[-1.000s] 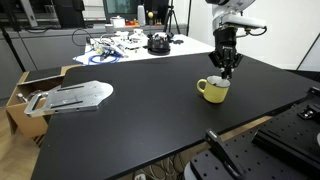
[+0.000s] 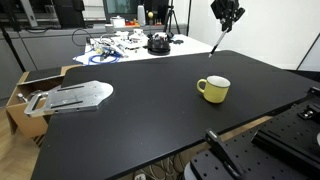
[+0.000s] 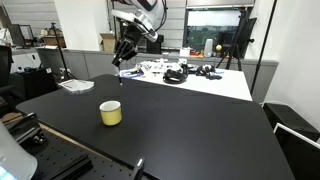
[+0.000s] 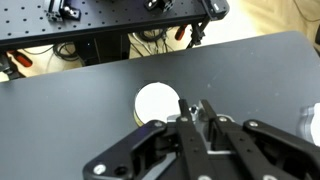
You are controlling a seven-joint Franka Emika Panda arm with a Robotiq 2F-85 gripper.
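A yellow mug (image 2: 213, 90) with a white inside stands upright on the black table (image 2: 130, 125). My gripper (image 2: 225, 33) hangs above and behind it in exterior view 1, shut on a thin, pale stick-like utensil (image 2: 216, 45). The utensil points downward, its lower end clear of the mug's rim. From exterior view 2, the utensil (image 3: 121, 77) hangs beyond the mug (image 3: 110, 113), below the gripper (image 3: 120, 59). In the wrist view the mug (image 4: 157, 103) lies below, beside my fingertips; the utensil is mostly hidden there by the gripper.
A flat white-and-silver tray (image 2: 75, 97) lies on the left part of the table. Tools and cables (image 2: 115, 45) clutter a surface behind. The table between tray and mug is clear. The robot's dark base rail (image 4: 100, 35) runs along one table edge.
My gripper has risen from close over the mug, drawing the utensil up out of it. The mug has stayed in place.
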